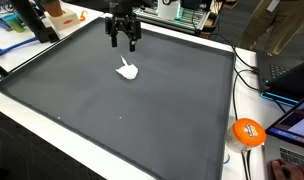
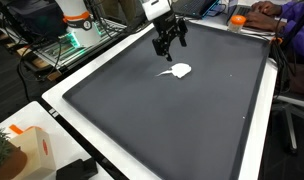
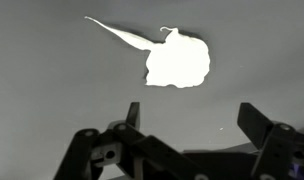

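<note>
A crumpled white piece, perhaps cloth or paper [image 3: 178, 62], lies flat on the dark grey table [image 1: 152, 115]. One thin pointed tail sticks out from its rounded body. In exterior view 2 the same white piece [image 2: 180, 71] is just in front of the gripper. My gripper [image 2: 171, 54] hangs over the table behind it, apart from it. In the wrist view the fingers [image 3: 134, 117] are spread wide, with bare table between them. Exterior view 1 shows the gripper [image 1: 123, 46] a little above and behind the white piece [image 1: 127, 71].
An orange-topped container [image 1: 246, 133] stands on the ledge beyond the table's border. A white desk with a potted plant, a box and cups is at the far left. A person's hands [image 2: 265, 9] are outside the table at the back. Most of the table is bare.
</note>
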